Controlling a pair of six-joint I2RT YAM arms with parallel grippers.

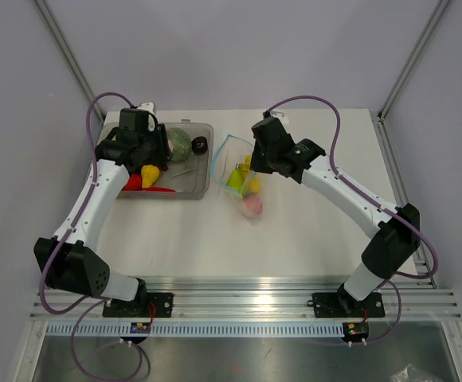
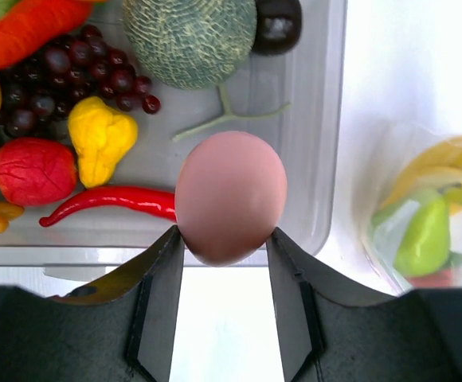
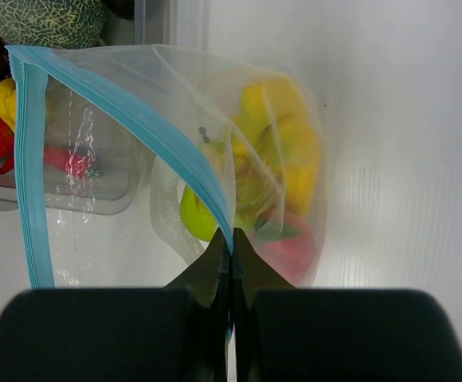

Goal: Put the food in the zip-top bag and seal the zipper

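Note:
My left gripper is shut on a pink egg-shaped food, held above the grey bin of food. In the bin lie a melon, grapes, a red chili and a yellow pepper. My right gripper is shut on the blue zipper edge of the clear bag, holding it open. Inside the bag are several foods: yellow ones, a green one and a pink-red one.
The bin sits at the back left, just left of the bag. The white table is clear in front of both and to the right. The left arm stretches over the table's left side.

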